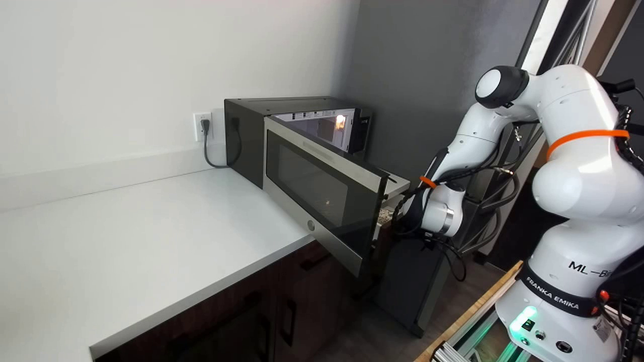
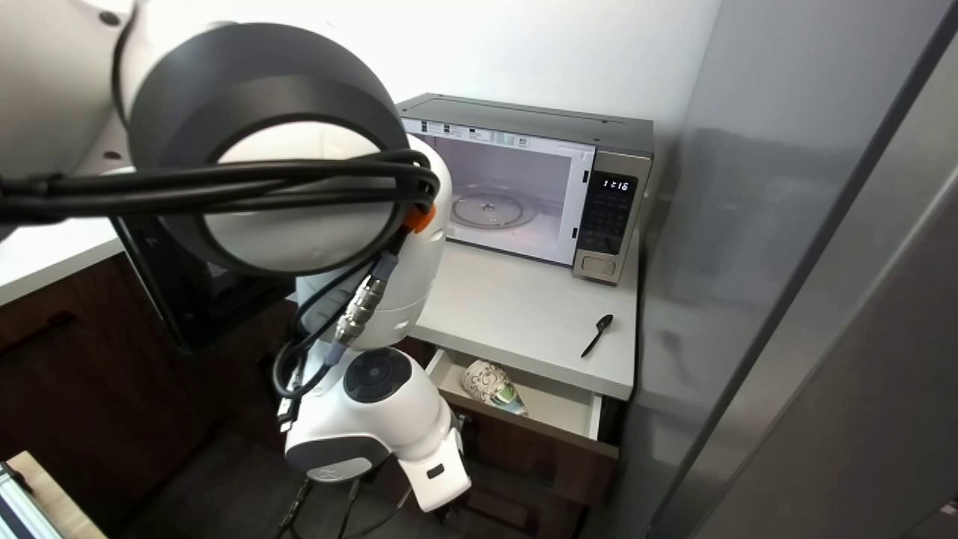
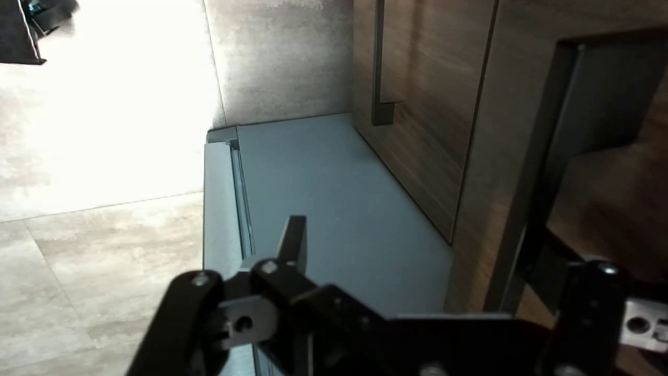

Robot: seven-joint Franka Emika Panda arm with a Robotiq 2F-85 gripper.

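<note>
In the wrist view my gripper is open, with its fingers (image 3: 294,241) wide apart. The right finger is dark and hard to make out against the dark drawer handle (image 3: 545,163); whether they touch, I cannot tell. Below the counter, exterior view 2 shows a drawer (image 2: 575,409) pulled out, with a patterned cup (image 2: 489,385) lying inside it. The arm's hand (image 2: 382,422) is low in front, left of the drawer, and its fingers are hidden there. Behind stands the microwave (image 2: 620,148), its door (image 1: 326,151) swung wide.
A black spoon (image 2: 597,334) lies on the counter (image 2: 503,287) right of the arm. The grey fridge side (image 2: 763,269) bounds the right. In exterior view 1 the microwave door juts past the counter edge, close to the arm; the left counter (image 1: 139,241) is bare.
</note>
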